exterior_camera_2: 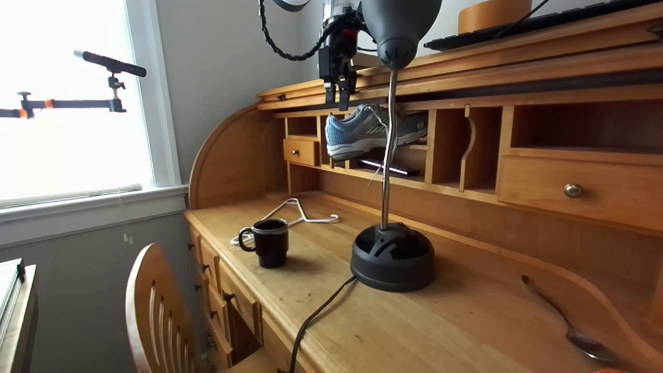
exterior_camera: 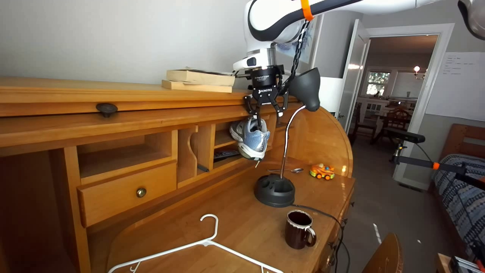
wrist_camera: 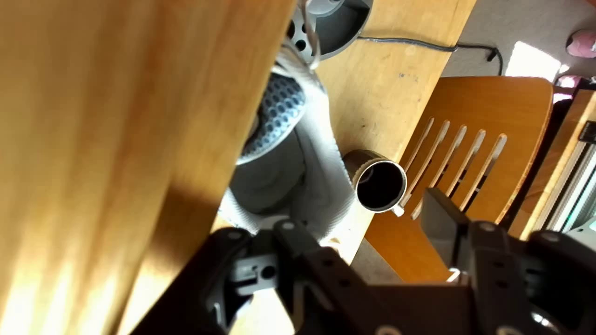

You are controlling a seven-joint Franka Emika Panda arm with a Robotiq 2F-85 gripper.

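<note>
A blue and grey running shoe (exterior_camera: 252,138) sits partly inside a cubby of the desk hutch, its heel sticking out past the shelf edge and a lace hanging down. In exterior view 1 my gripper (exterior_camera: 269,117) is right above the shoe's heel, its fingers apart. One finger (exterior_camera: 258,119) overlaps the shoe's collar; the other finger (exterior_camera: 280,111) is off to the right of it. From the wrist, the shoe's opening (wrist_camera: 268,178) faces up beside the wooden edge, and nothing is pinched between my separated fingers. Whether a finger touches the shoe cannot be told.
A black gooseneck lamp (exterior_camera: 275,191) rises close beside the gripper. On the desktop lie a brown mug (exterior_camera: 298,229), a white hanger (exterior_camera: 207,242), a spoon (exterior_camera_2: 568,326) and a toy car (exterior_camera: 322,171). Books (exterior_camera: 200,80) rest on top. A dark remote (exterior_camera_2: 390,167) lies under the shoe.
</note>
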